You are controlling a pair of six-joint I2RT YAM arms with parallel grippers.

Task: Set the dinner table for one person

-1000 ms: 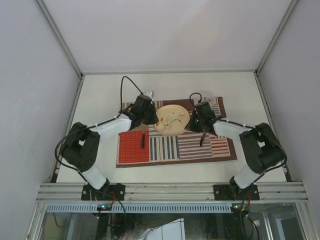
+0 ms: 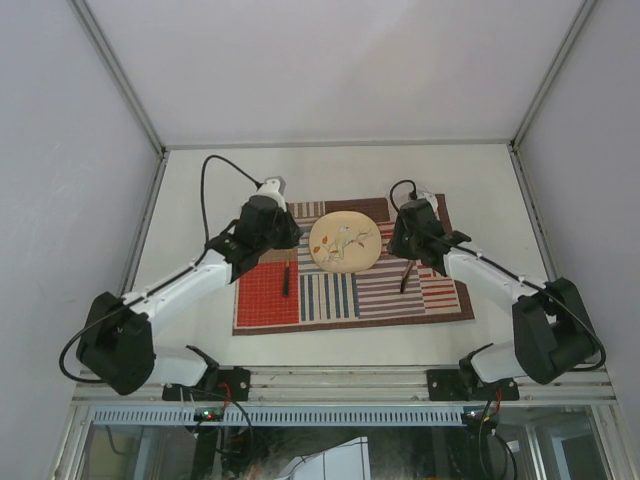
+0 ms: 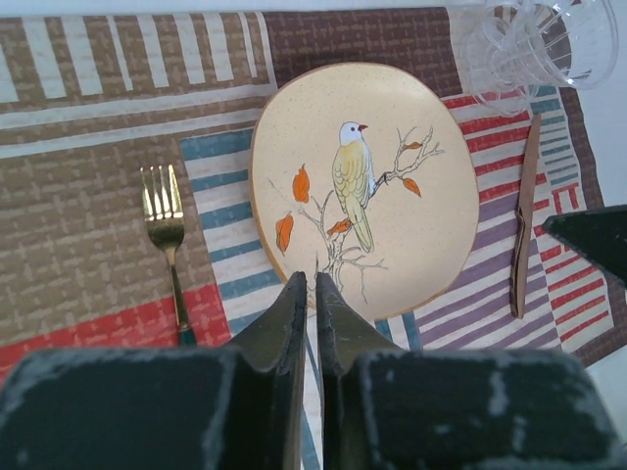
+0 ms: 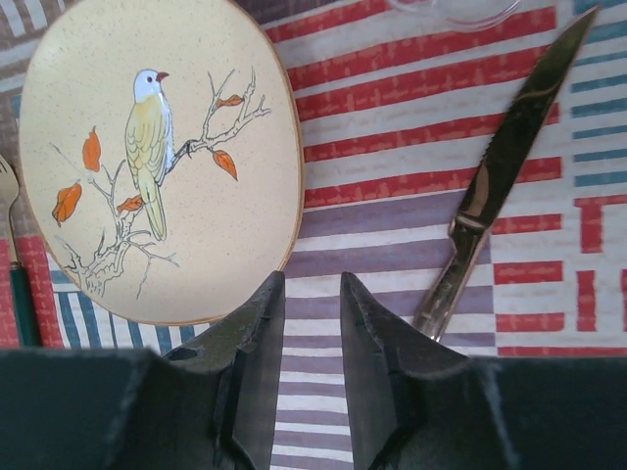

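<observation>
A cream plate with a bird picture [image 2: 344,242] lies mid-mat [image 2: 268,300]. The fork [image 3: 163,220] lies left of it, tines away from me. On its right is the knife [image 4: 505,147], blade pointing away. Behind the knife stands clear glassware [image 3: 529,44], partly cut off. My left gripper hangs above the mat near the plate, shut with nothing visible between its fingers. My right gripper is open and empty, above the gap between plate and knife.
The white table [image 2: 330,170] is clear around the mat. Both arms reach in over the mat's sides, with walls beyond the table's edges.
My left arm has drawn back to the left, away from the plate. My right arm has shifted slightly to the right.
</observation>
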